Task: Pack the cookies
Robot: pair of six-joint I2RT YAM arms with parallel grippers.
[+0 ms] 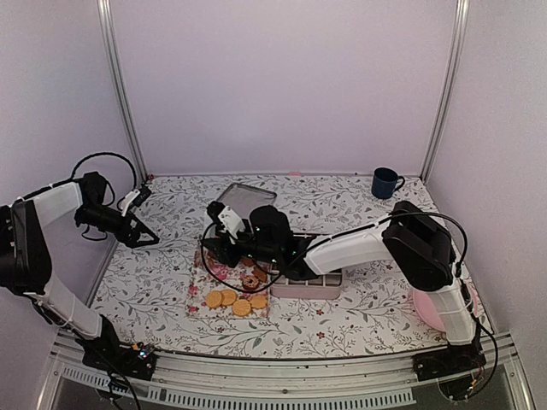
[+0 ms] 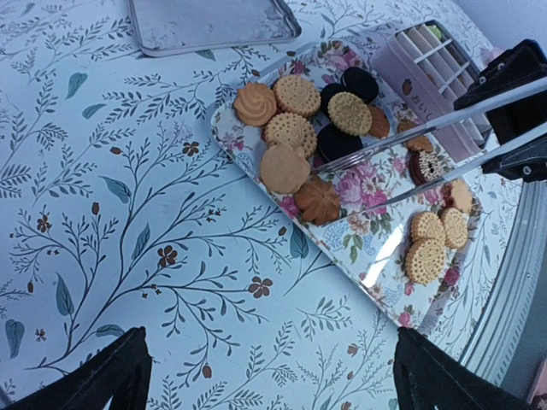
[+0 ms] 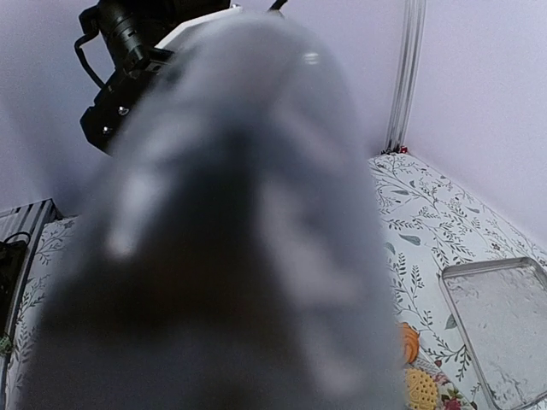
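Note:
A floral tray [image 2: 376, 265] holds assorted cookies, with a flower-shaped cookie [image 2: 318, 202], dark sandwich cookies [image 2: 360, 82] and pale round biscuits [image 2: 426, 260]. The right gripper [image 1: 224, 252] is low over the tray's back part. Its two long fingers [image 2: 479, 108] reach down among the cookies in the left wrist view, spaced apart, with nothing clearly held. A blurred shape fills much of the right wrist view. The pink compartment box [image 1: 305, 289] sits beside the tray, partly under the right arm. My left gripper [image 1: 141, 235] stands open at the table's left.
A metal tray [image 1: 246, 192] lies behind the cookies. A dark mug [image 1: 385, 184] stands at the back right, and a pink plate [image 1: 423, 307] lies at the front right. The table's left front is clear.

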